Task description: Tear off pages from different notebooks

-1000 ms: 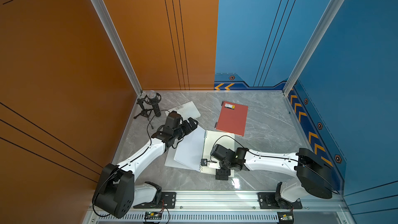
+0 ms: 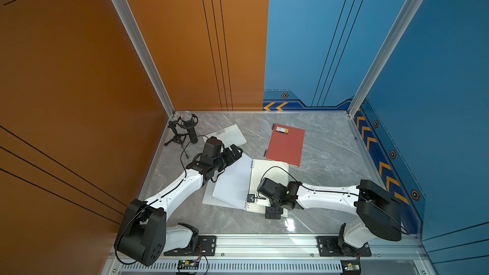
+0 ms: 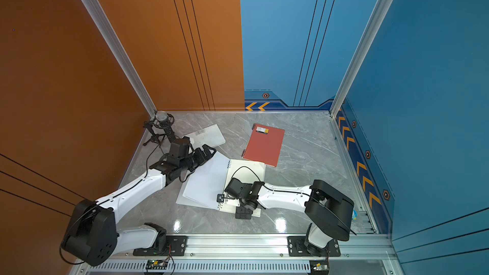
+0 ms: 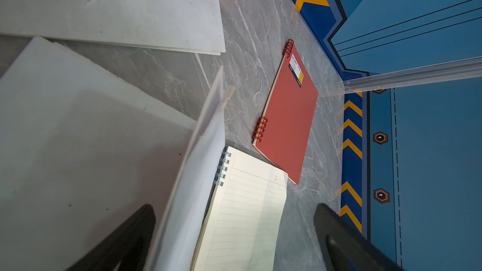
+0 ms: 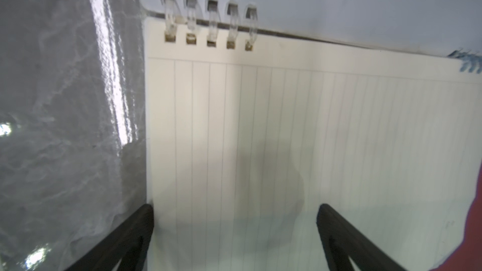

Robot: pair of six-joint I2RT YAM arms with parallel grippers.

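Note:
A ring-bound notebook lies open, its cream lined page point(image 2: 269, 168) on the right and white cover point(image 2: 231, 183) folded to the left. In the left wrist view that cover point(image 4: 193, 190) rises on edge between my spread fingers, nearer the left one. Open, my left gripper point(image 2: 237, 151) hovers by the cover's far edge. My right gripper is also open, low over the near part of the lined page, one finger by the page's near edge; whether it touches cannot be seen. A red notebook point(image 2: 285, 145) lies closed behind, rings on its left side.
At the back left lies a white notebook or pad point(image 2: 231, 135), partly behind my left arm. Beside it a black stand point(image 2: 175, 135) holds a dark cylinder. A pale sheet point(image 2: 209, 196) shows under the white cover. Table space at the right is clear.
The right arm's elbow has shifted slightly to the left, while its gripper stays over the lined page. The left arm and the notebooks look practically unchanged.

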